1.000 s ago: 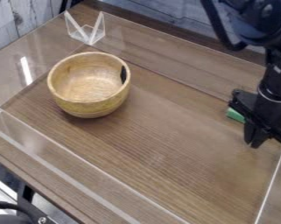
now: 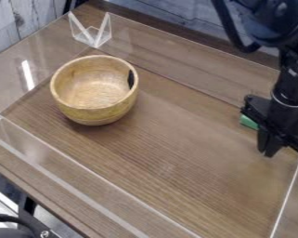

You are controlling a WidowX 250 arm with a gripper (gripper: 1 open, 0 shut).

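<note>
The black gripper [image 2: 265, 139] is low over the right side of the wooden table [image 2: 163, 167], its fingertips pointing down. It looks shut, with nothing clearly between its fingers. A small green object [image 2: 248, 121] lies just behind and left of the fingertips, partly hidden by the gripper; whether they touch I cannot tell.
A round wooden bowl [image 2: 94, 93] sits at the left. A clear plastic stand [image 2: 92, 30] is at the back left. The middle and front of the table are clear. Dark cables lie at the bottom-left corner.
The gripper has shifted very slightly; otherwise little differs.
</note>
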